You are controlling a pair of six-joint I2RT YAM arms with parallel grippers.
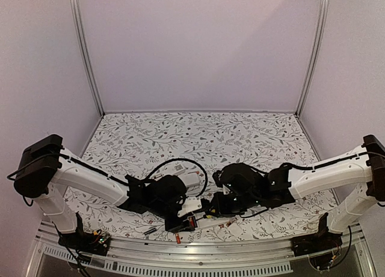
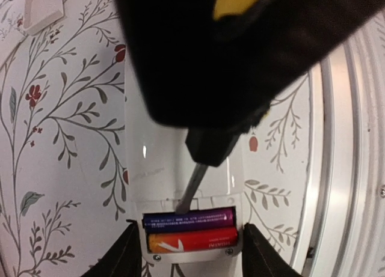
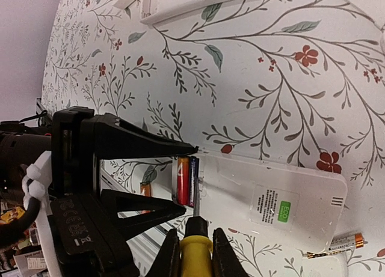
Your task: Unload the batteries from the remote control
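The white remote (image 3: 271, 199) lies with its battery bay facing up, holding a red battery (image 2: 192, 240) and a dark blue one (image 2: 189, 220). My left gripper is shut on the remote's battery end, one finger on each side. My right gripper is shut on a yellow-handled tool with a thin metal shaft, whose tip reaches into the bay at the blue battery's edge. Loose batteries lie beside the remote: one orange (image 3: 145, 193), another silver and orange (image 3: 334, 247).
Other white cases (image 3: 198, 0) lie behind the remote. A metal rail (image 2: 331, 169) runs along the table's front edge. The back of the patterned table (image 1: 198, 133) is clear.
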